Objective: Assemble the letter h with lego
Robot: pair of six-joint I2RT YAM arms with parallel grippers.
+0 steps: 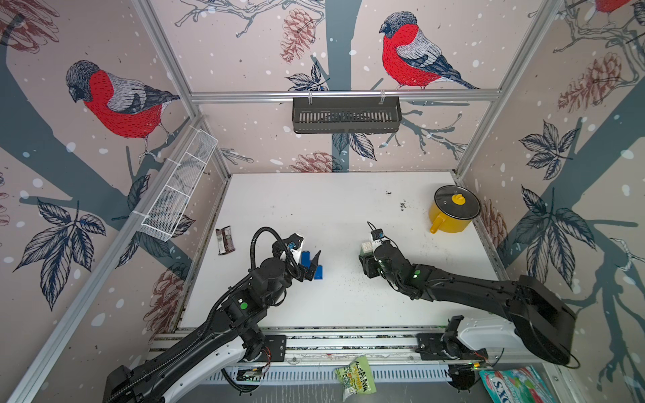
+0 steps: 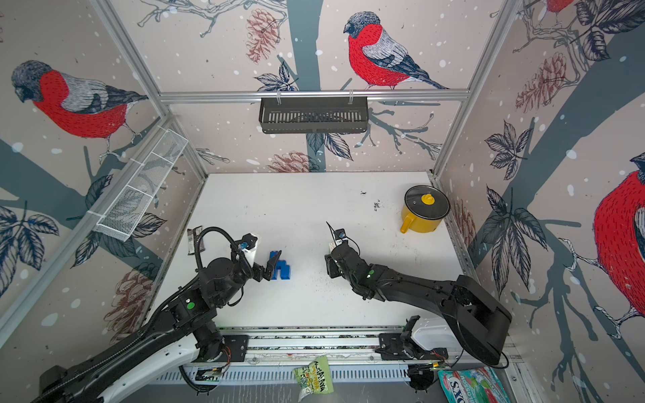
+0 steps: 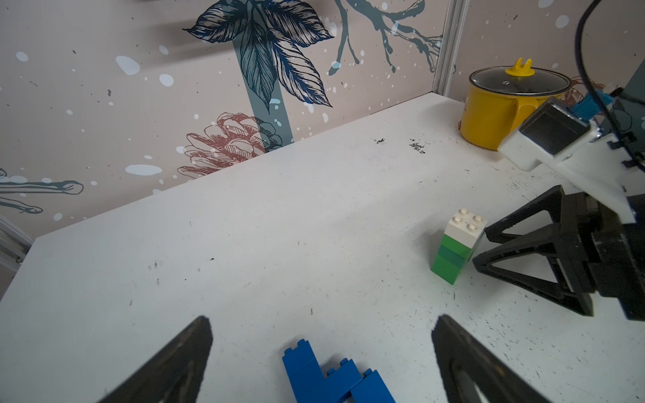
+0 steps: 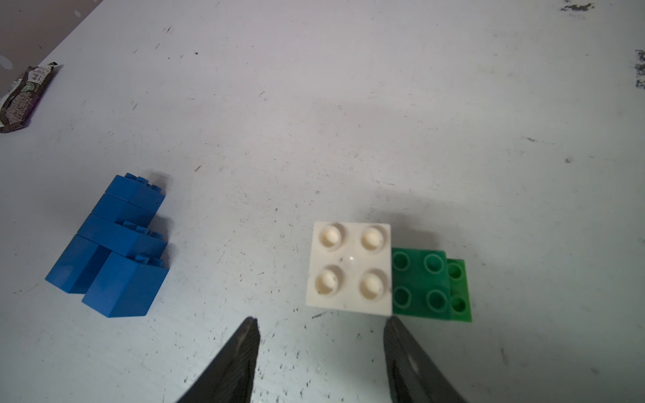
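Note:
Blue bricks (image 4: 124, 216) lie joined on the table, a long column with a shorter leg beside it, much like a lowercase h. In the left wrist view, the blue shape (image 3: 322, 379) appears beyond my left gripper, which is open with nothing between its fingers. A separate stack stands on the table: a white two-by-two brick (image 4: 350, 268) above green bricks (image 4: 422, 285), whose studs show beside it like steps. My right gripper is at the near side of this stack, fingers apart and empty; the left wrist view shows its fingertips close to the stack.
A yellow pot (image 1: 451, 213) with a glass lid occupies the back right. A wrapped bar (image 1: 225, 239) lies at the left edge. The table's back half (image 1: 329, 201) is mostly clear. A wire shelf (image 1: 178, 188) hangs on the left.

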